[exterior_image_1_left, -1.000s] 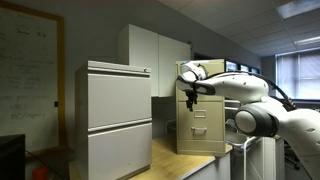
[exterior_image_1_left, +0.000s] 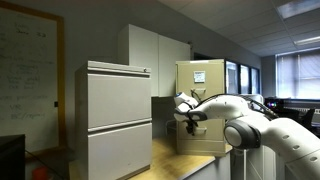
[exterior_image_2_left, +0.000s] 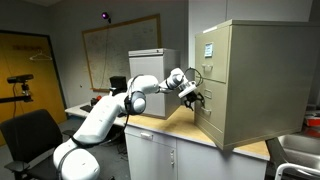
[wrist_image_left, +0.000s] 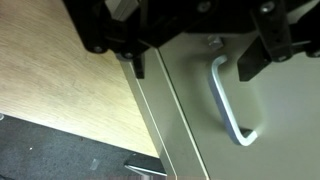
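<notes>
A tan filing cabinet (exterior_image_1_left: 213, 140) stands on the wooden counter, and the same cabinet (exterior_image_2_left: 256, 90) shows large at the right in exterior view 2. My gripper (exterior_image_1_left: 190, 128) is in front of its lower drawers. In the wrist view the gripper is open, with dark fingers (wrist_image_left: 138, 66) spread apart and nothing held. A silver bar handle (wrist_image_left: 228, 106) runs along the drawer face just beyond and to the right of the gap. Whether any finger touches the cabinet cannot be told.
A light grey cabinet (exterior_image_1_left: 118, 112) stands on the same counter (exterior_image_1_left: 170, 160), with bare wood between the two cabinets. A sink (exterior_image_2_left: 298, 153) lies at the right end. A black office chair (exterior_image_2_left: 28, 130) is on the floor at left.
My arm and gripper have come down along the cabinet's front, from near the upper drawers to the lower ones. The cabinet has not visibly moved.
</notes>
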